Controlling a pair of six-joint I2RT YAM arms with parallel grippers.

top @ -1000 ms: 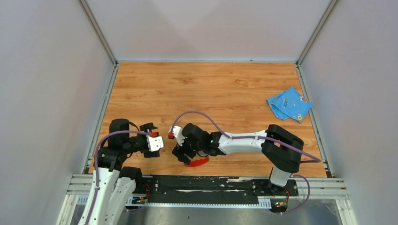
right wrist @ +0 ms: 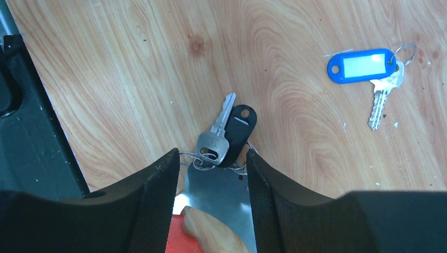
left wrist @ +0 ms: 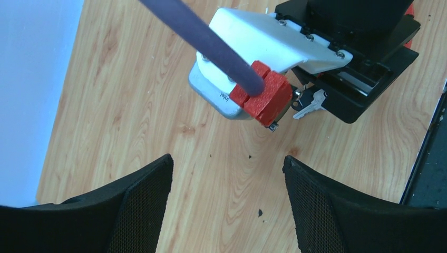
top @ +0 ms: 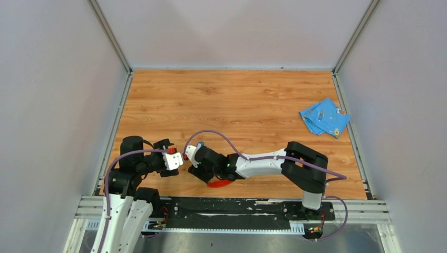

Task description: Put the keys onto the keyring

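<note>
My right gripper is part open around a silver key (right wrist: 213, 142), a black tag (right wrist: 240, 132) and several wire rings; whether it grips any cannot be told. A grey blade-like piece with a red and wooden handle (right wrist: 187, 237) lies beneath it. A blue tag (right wrist: 361, 66) with a ring and silver key (right wrist: 380, 100) lies apart to the upper right in the right wrist view. My left gripper stands open with empty space between its fingers, beside the right gripper's housing.
A folded blue cloth (top: 324, 118) lies at the back right. The back of the wooden table (top: 226, 89) is otherwise clear. A dark rail (top: 226, 208) runs along the front edge.
The right arm has moved left over the last second, toward my left gripper. The left arm has barely moved.
</note>
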